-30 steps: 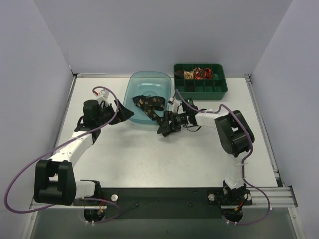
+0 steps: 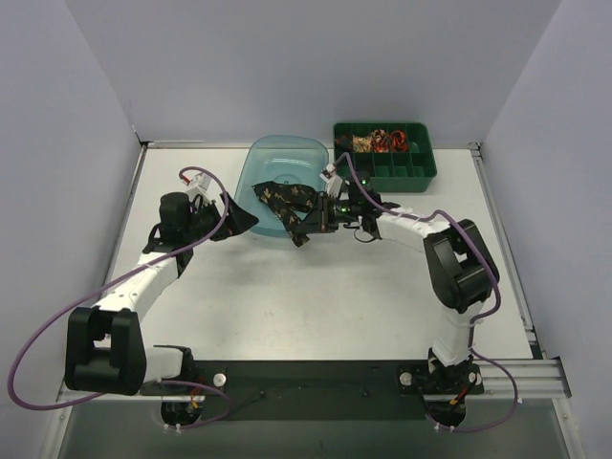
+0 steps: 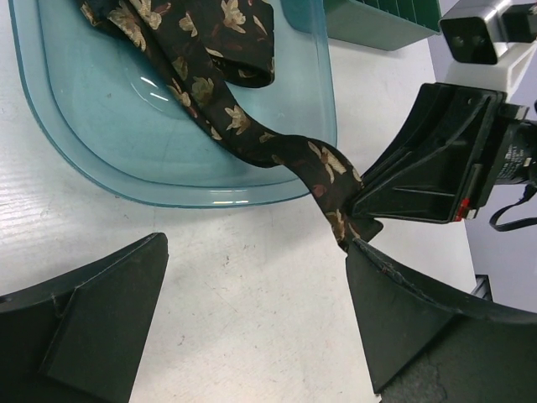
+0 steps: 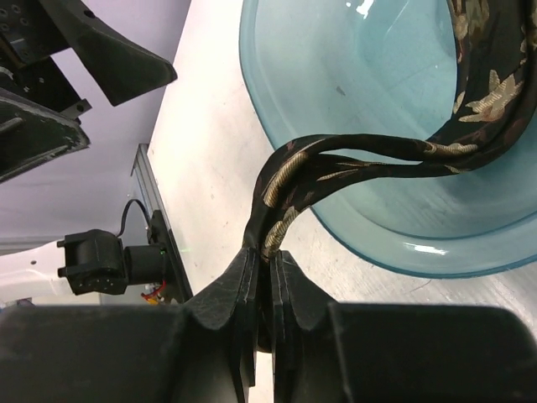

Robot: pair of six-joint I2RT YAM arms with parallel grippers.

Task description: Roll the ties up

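A dark floral tie (image 2: 287, 197) lies partly folded in a pale blue tray (image 2: 256, 163), one end hanging out over the tray's near rim. My right gripper (image 2: 302, 229) is shut on the tie near that end. In the right wrist view the cloth (image 4: 281, 180) bunches where the fingers (image 4: 289, 294) pinch it, and a short tail shows below them. To the left of the tray, my left gripper (image 2: 241, 218) stands open. Nothing lies between its fingers; in the left wrist view the held end of the tie (image 3: 331, 180) is beyond them.
At the back right stands a green divided box (image 2: 406, 182), with several rolled ties (image 2: 380, 141) in its rear compartments and empty ones in front. The white table (image 2: 277, 306) is clear in front of the tray.
The right gripper has shifted slightly left and away from the table's front edge, drawing the tie's held end with it. The left arm looks unmoved.
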